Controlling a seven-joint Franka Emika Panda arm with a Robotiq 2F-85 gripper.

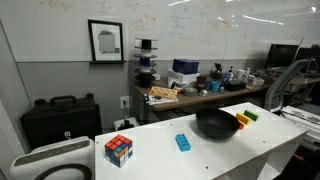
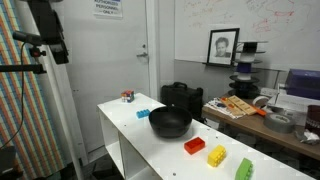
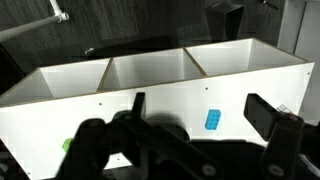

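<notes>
A black bowl point(image 2: 170, 122) sits on the white table. Behind it in exterior view 2 lie a blue block point(image 2: 143, 114) and a multicoloured puzzle cube point(image 2: 127, 97); nearer are red point(image 2: 194, 145), yellow point(image 2: 216, 156) and green point(image 2: 243, 169) blocks. My gripper is open, its black fingers wide apart with nothing held between them. From above, the wrist view shows the blue block point(image 3: 212, 119) in the gap, well below the fingers, and the bowl point(image 3: 168, 122) partly hidden. At the upper left of exterior view 2, the gripper point(image 2: 57, 52) hangs high, clear of the table.
Open white compartments point(image 3: 150, 70) run along the table's side. A wooden bench point(image 1: 190, 101) with boxes and tools stands behind, and a black case point(image 1: 62, 121) is at the left. Bare tabletop point(image 1: 160, 160) surrounds the blue block.
</notes>
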